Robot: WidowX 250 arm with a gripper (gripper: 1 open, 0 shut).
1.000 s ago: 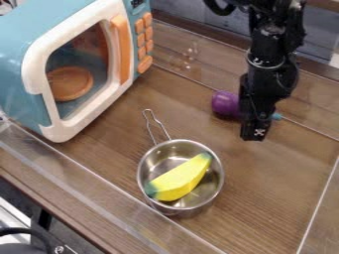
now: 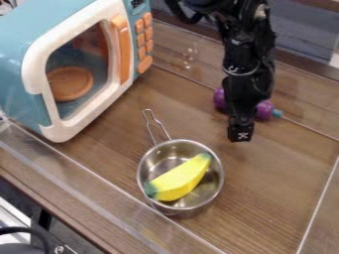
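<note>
My black gripper (image 2: 241,126) hangs low over the wooden counter at the right of centre, directly in front of a purple toy vegetable (image 2: 265,110), which looks like an eggplant and is partly hidden behind it. Whether the fingers are open or touch the toy is hard to make out. A steel pot (image 2: 163,159) with a wire handle sits at the lower middle, a yellow banana (image 2: 181,179) lying in it.
A toy blue-and-white microwave (image 2: 54,40) with an orange plate inside stands at the upper left. The counter (image 2: 279,189) is clear on the right and between the pot and the gripper.
The gripper has shifted a little to the left, after a slight move right, and more of the purple toy now shows to its right.
</note>
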